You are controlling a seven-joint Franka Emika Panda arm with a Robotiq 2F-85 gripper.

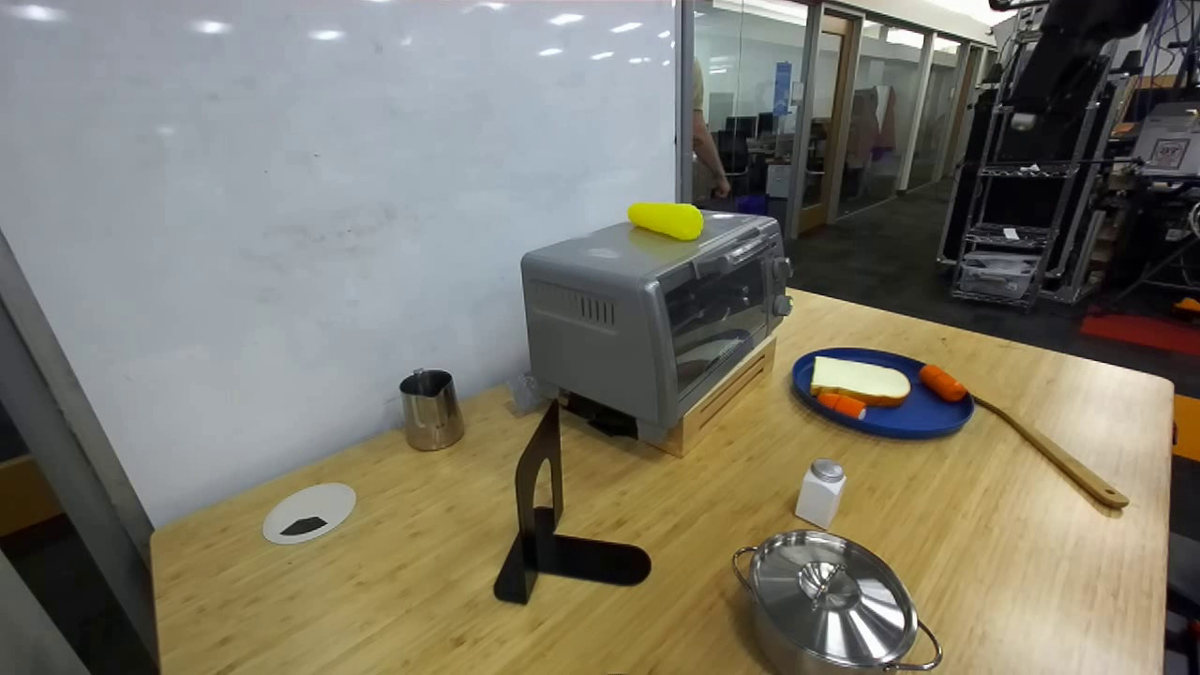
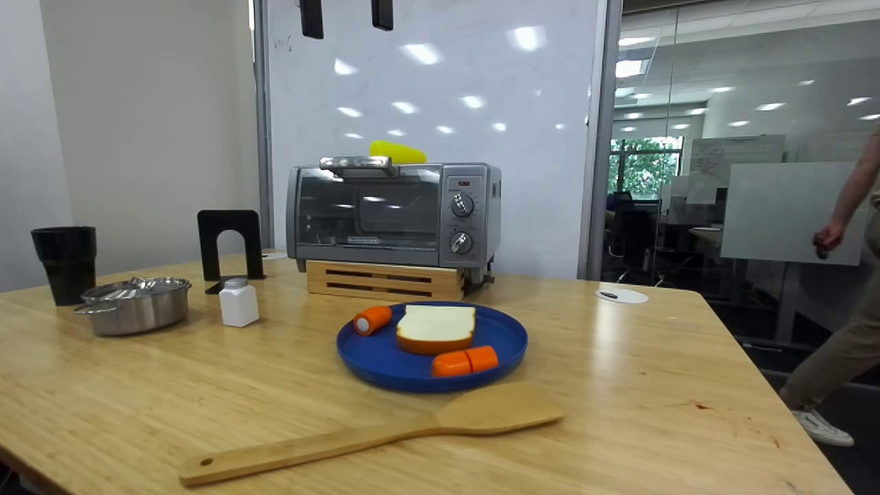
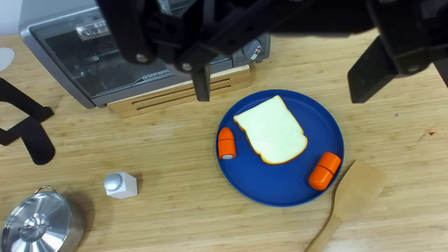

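My gripper (image 2: 346, 20) hangs high above the table, its two dark fingers spread wide and nothing between them. Below it in the wrist view lies a blue plate (image 3: 260, 189) with a slice of bread (image 3: 273, 130) on it. One orange carrot piece (image 3: 226, 143) rests at the plate's left side, another carrot piece (image 3: 324, 170) at its lower right. A wooden spatula (image 3: 357, 189) lies on the table close to the plate's rim. The grey toaster oven (image 2: 371, 206) has its door shut, and a yellow object (image 2: 397, 152) lies on its top.
Left of the plate in the wrist view stand a white shaker (image 3: 121, 185) and a lidded steel pot (image 3: 37, 222). A black bookend (image 1: 534, 529), a steel pitcher (image 1: 432, 411) and a black cup (image 2: 66, 260) are also out. Bare table lies between shaker and plate.
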